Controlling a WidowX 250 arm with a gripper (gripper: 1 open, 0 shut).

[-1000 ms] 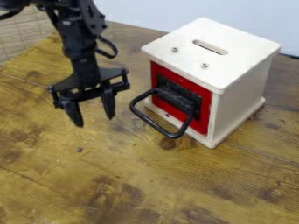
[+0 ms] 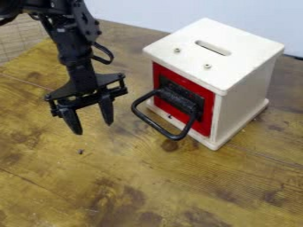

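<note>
My black gripper [image 2: 89,116] hangs open over the wooden table at the left of the camera view, with nothing between its fingers. To its right stands a white box [image 2: 235,59] with a slot in its top and a red front panel [image 2: 201,124]. A black handle [image 2: 166,133] sticks out from that panel toward my gripper, the two apart.
The wooden table [image 2: 130,191] is bare across the front and left. A light wall [image 2: 151,16] runs behind the box, and a tiled surface [image 2: 17,35] shows at the far upper left.
My gripper has shifted a little to the left and down in the view over the last second. The box and its handle have stayed in place.
</note>
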